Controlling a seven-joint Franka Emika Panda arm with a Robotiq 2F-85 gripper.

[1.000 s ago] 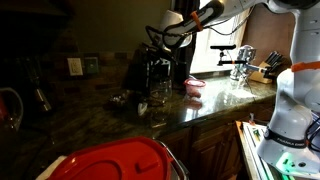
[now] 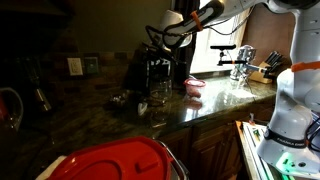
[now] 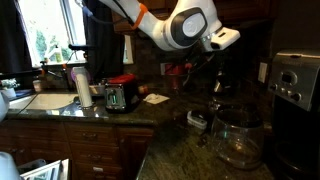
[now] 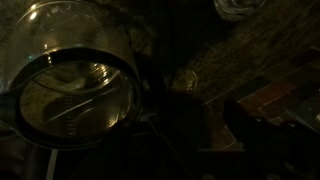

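Note:
My gripper (image 3: 220,82) hangs fingers-down over the dark counter, above and a little behind a clear glass pot (image 3: 237,145). It is open, and I see nothing held in it, though its fingers are very dark. The wrist view shows the same pot (image 4: 70,85) at the left, its round dark rim facing the camera and its inside looking empty. A small clear glass object (image 4: 238,8) lies at that view's top edge. In the first exterior view my gripper (image 2: 160,70) is a dark shape near the far wall, its fingertips hard to make out.
A large red lid or tray (image 2: 115,160) fills the near foreground. Toward the window is a pink-red bowl (image 2: 195,87). A toaster (image 3: 121,92) stands by the wall; a steel appliance (image 3: 292,80) bounds the right. A small clear container and other small items lie on the counter (image 3: 175,155) left of the pot.

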